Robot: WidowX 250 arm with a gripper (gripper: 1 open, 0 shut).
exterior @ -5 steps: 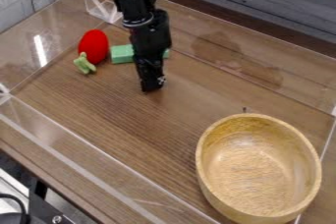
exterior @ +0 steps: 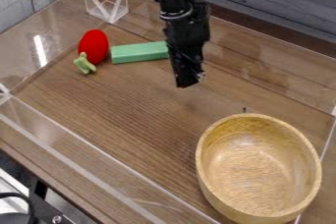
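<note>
My gripper (exterior: 192, 75) hangs over the middle of the wooden table, shut, with nothing visible between its fingers. Just left of it lies a green block (exterior: 140, 52), its right end close to or behind the black arm. Further left are a red, rounded object (exterior: 93, 44) and a small light-green piece (exterior: 84, 64) just below it.
A large yellow bowl (exterior: 257, 165) takes up the front right. The wooden table (exterior: 132, 140) is clear in the front middle and at the back right. Walls edge the back and left, and a cable lies at the lower left corner.
My gripper has risen slightly and moved to the right, uncovering more of the green block. The objects on the table look in the same places.
</note>
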